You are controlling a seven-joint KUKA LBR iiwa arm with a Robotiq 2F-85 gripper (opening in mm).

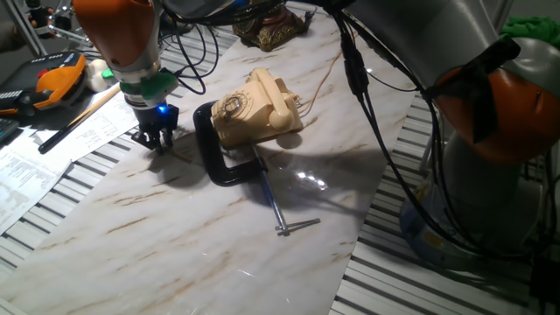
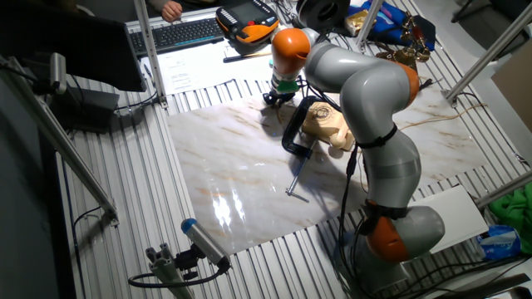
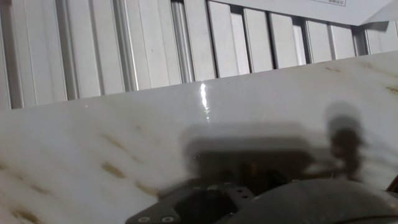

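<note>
My gripper (image 1: 155, 145) is low over the marble-patterned board, left of a black C-clamp (image 1: 210, 156) in exterior view 1. Its black fingers are small and dark there, and in the wrist view only dark gripper parts (image 3: 205, 202) show along the bottom edge, so how far the gripper is open is unclear. No object can be made out between the fingers. A cream rotary telephone (image 1: 256, 112) stands against the clamp, partly over its frame. The clamp's screw and T-handle (image 1: 297, 227) point toward the front of the board. In exterior view 2 the arm stands to the right of the telephone.
Beyond the board's far edge lie white papers (image 2: 195, 73), a keyboard (image 2: 179, 35) and an orange-black device (image 2: 247, 23). An ornate dark object (image 1: 269, 28) stands at the back. Board space left and front of the clamp is clear.
</note>
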